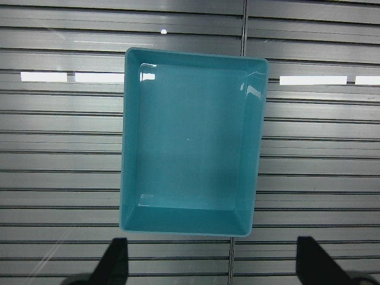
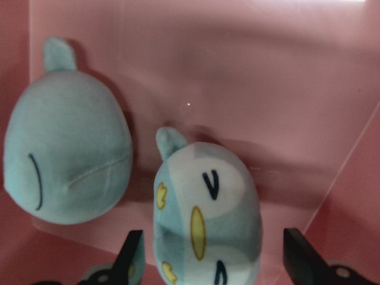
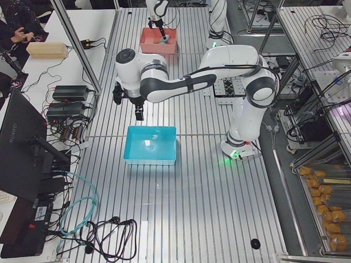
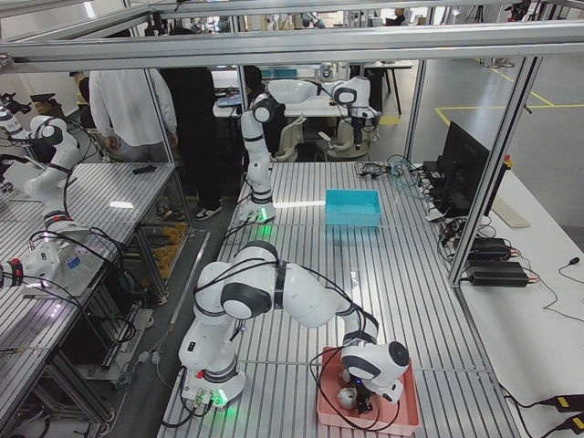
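Observation:
A pink bin (image 4: 407, 401) holds several plush toys: a plain light-blue one (image 2: 68, 148) and a patterned blue-and-white one (image 2: 208, 208) with yellow shapes. My right gripper is down in that bin, open, its fingers on either side of the patterned toy; whether they touch it is unclear. An empty teal bin (image 1: 187, 142) sits on the slatted table. My left gripper hangs above and beside it, open, with nothing between its fingers.
Coiled black cables (image 3: 109, 241) and a teal cable lie on the table's edge by the monitor (image 3: 19, 153). Metal frame posts (image 4: 484, 201) line the table. The table around the teal bin is mostly clear.

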